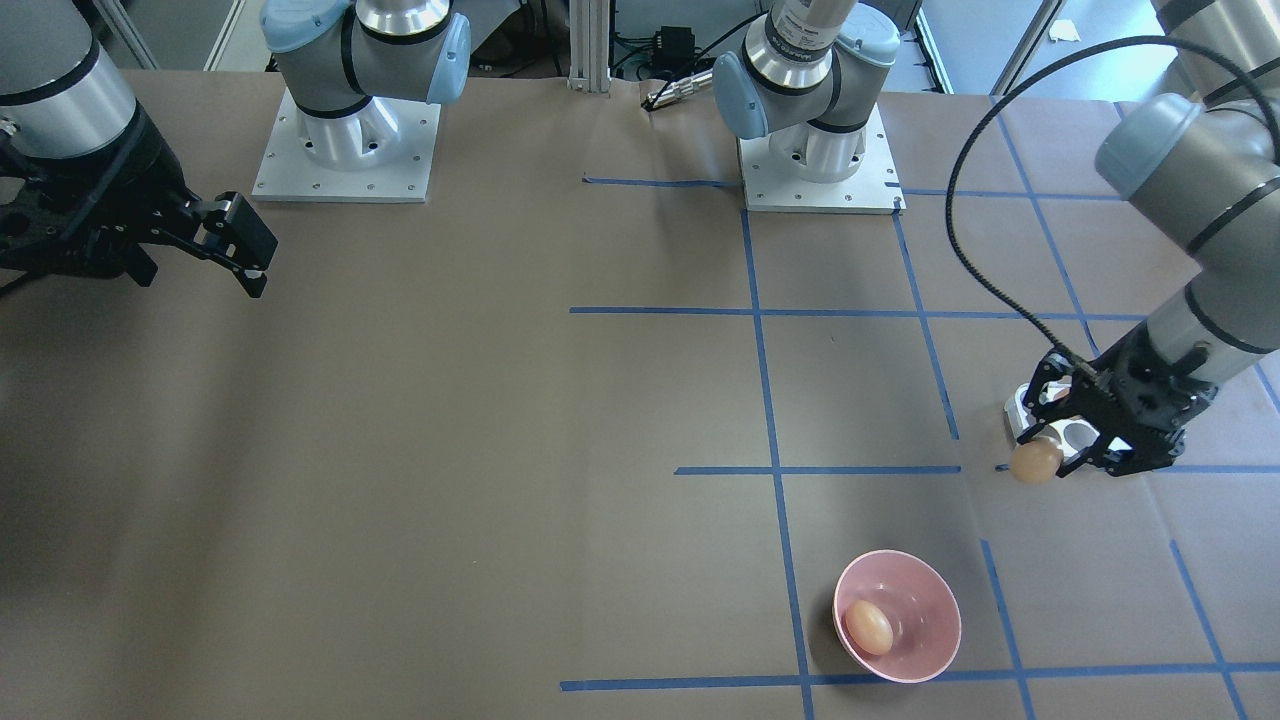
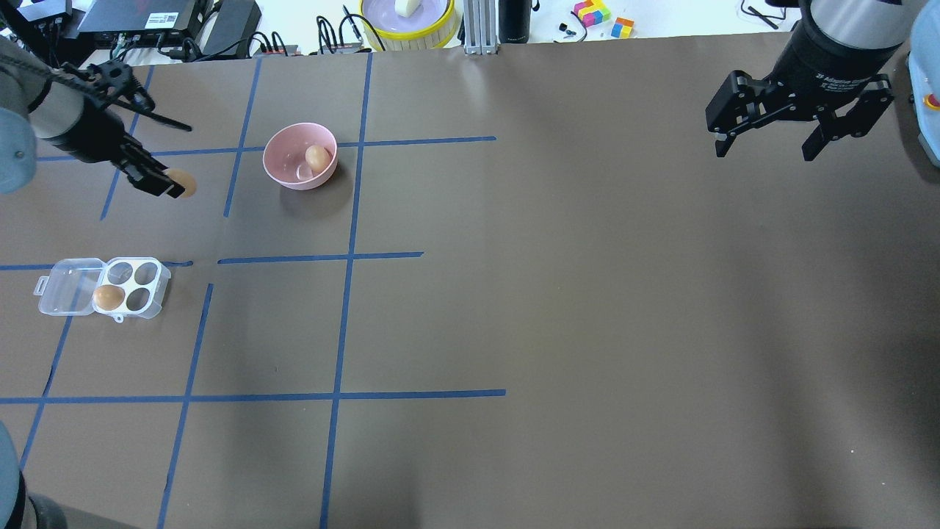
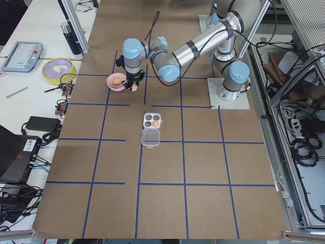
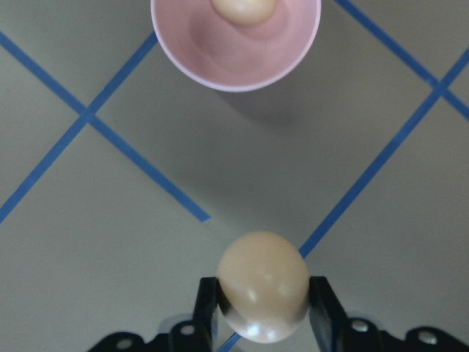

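My gripper is shut on a tan egg [image 4: 262,286], held in the air between the egg carton and the pink bowl, as the top view also shows. The pink bowl [image 1: 930,612] holds one egg [image 1: 867,624]; in the left wrist view it sits at the top edge [image 4: 234,66]. The white four-cup carton [image 2: 150,300] has its clear lid [image 2: 66,286] open, with one egg [image 2: 109,296] in a lower cup. In the front view the carton is partly hidden behind my gripper.
Another black-gripper arm [image 2: 797,106] stands at the top right of the top view, well away from the bowl. Both arms stand on white bases [image 1: 348,180] at the back. The middle of the taped table [image 2: 573,308] is clear.
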